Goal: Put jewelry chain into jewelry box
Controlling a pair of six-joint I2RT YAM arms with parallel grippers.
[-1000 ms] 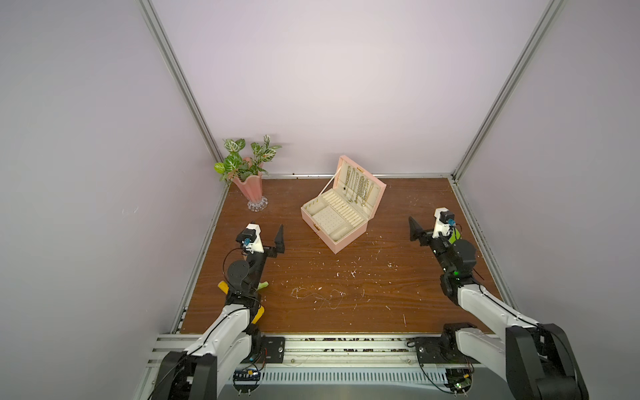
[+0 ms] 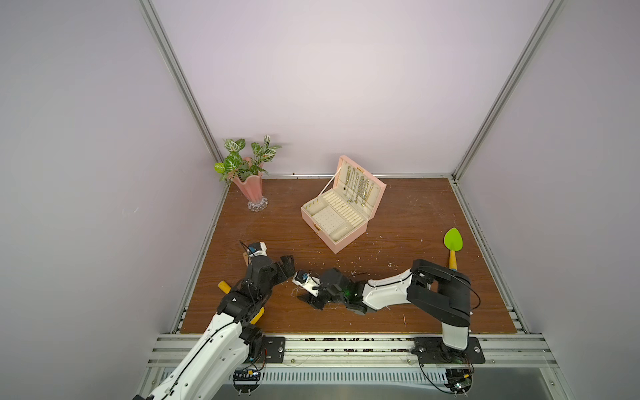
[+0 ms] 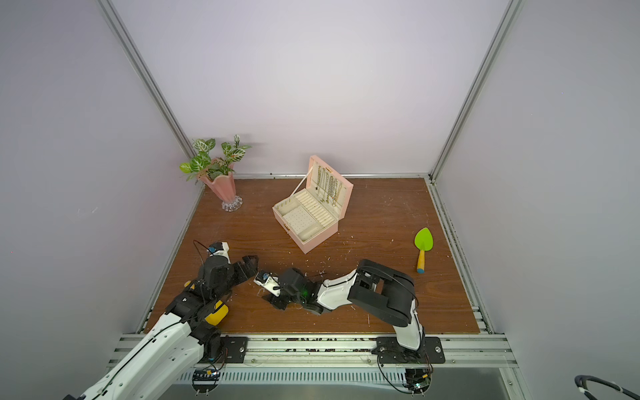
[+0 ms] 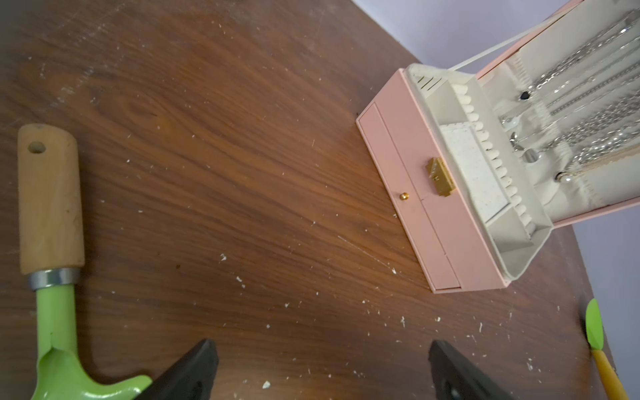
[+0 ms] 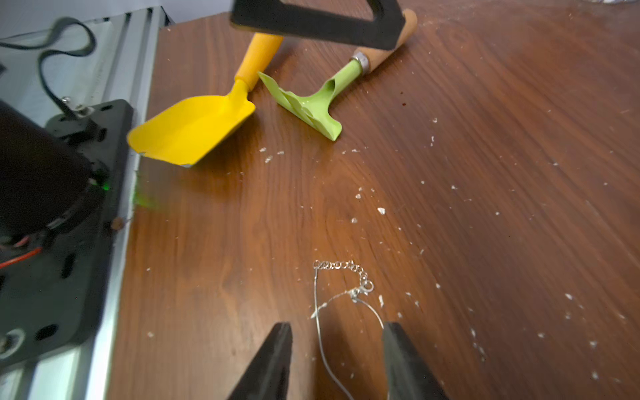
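A thin silver chain [image 5: 343, 265] lies looped on the wooden table in the right wrist view, just beyond my right gripper, whose fingers are parted with the chain showing between and ahead of them. From the top views that gripper is low at the table's front middle. The pink jewelry box [image 2: 336, 223] stands open at the back middle, necklaces hanging in its lid [image 4: 566, 113]. My left gripper is open over the left front of the table, nothing between its fingers, facing the box.
A yellow shovel [image 5: 186, 130] and green hand rake [image 5: 310, 106] lie at the left front, beside the left arm. A plant in a pink vase [image 2: 252, 186] stands at the back left; a green trowel [image 3: 424, 240] lies at the right. The back right is clear.
My right gripper has swung from the right side down to the front middle, over the chain. My left gripper has tilted and moved slightly toward the front.
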